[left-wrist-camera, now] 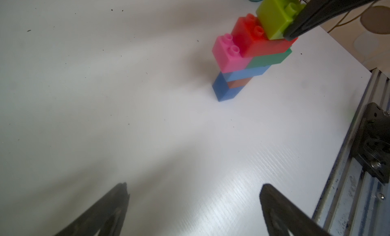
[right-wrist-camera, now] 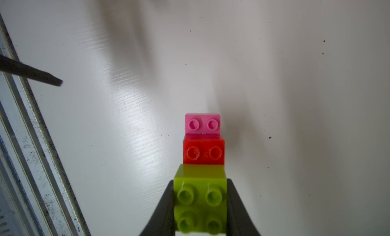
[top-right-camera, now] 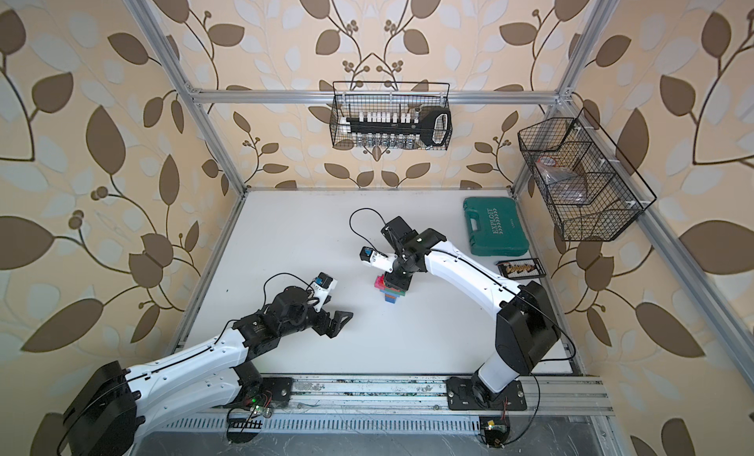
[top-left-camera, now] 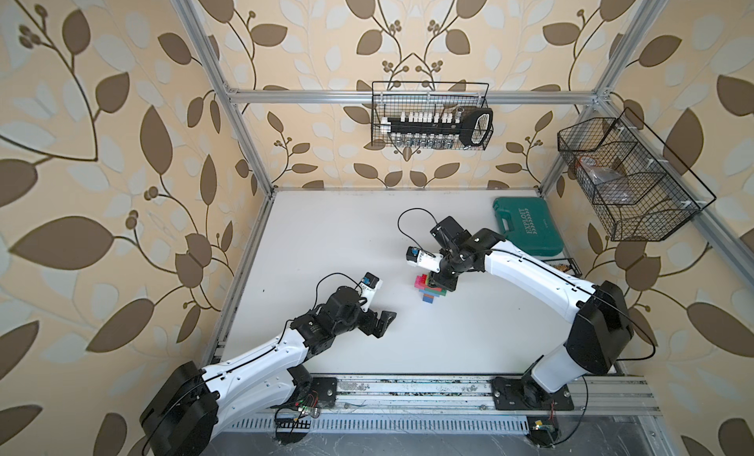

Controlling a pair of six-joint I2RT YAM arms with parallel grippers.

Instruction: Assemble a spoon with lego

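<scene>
A stacked lego build stands on the table, made of blue bricks [left-wrist-camera: 227, 91], an orange one [left-wrist-camera: 239, 82], a green one [left-wrist-camera: 270, 59], a pink one [left-wrist-camera: 229, 57] and a red one [left-wrist-camera: 251, 36]. Over the red brick is a lime green brick [right-wrist-camera: 199, 201], with my right gripper shut on its sides. In the left wrist view the lime brick meets the red one's top; whether it is fully seated I cannot tell. My left gripper is open and empty, a little apart from the build at its left and front.
A green case [top-right-camera: 496, 226] lies at the back right, with a small dark tray [top-right-camera: 520, 268] of bits in front of it. Wire baskets [top-left-camera: 430, 116] hang above the table. The table's left and back areas are otherwise bare.
</scene>
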